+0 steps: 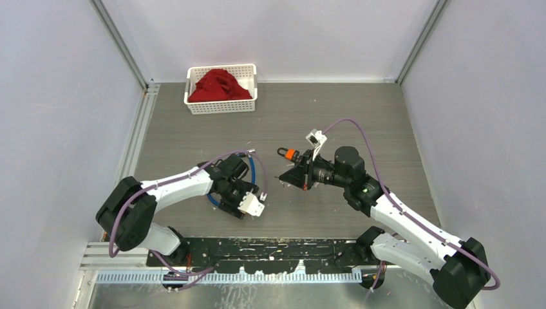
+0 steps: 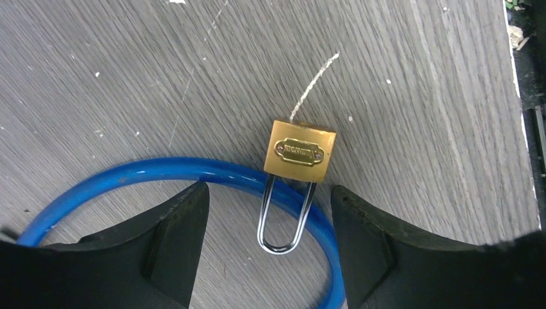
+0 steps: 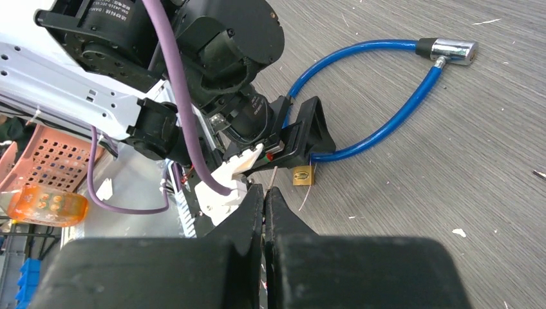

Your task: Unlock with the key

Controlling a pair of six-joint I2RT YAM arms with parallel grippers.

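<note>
A brass padlock with a long steel shackle lies on the grey table, across a blue cable lock, whose chrome head shows in the right wrist view. My left gripper is low over the padlock, its fingers parted either side of the shackle, holding nothing. The padlock is mostly hidden by it in the top view. My right gripper is shut on a thin metal piece, apparently the key, up and to the right of the padlock.
An orange-and-black object lies behind my right gripper. A white basket with red cloth stands at the back left. The back right of the table is clear.
</note>
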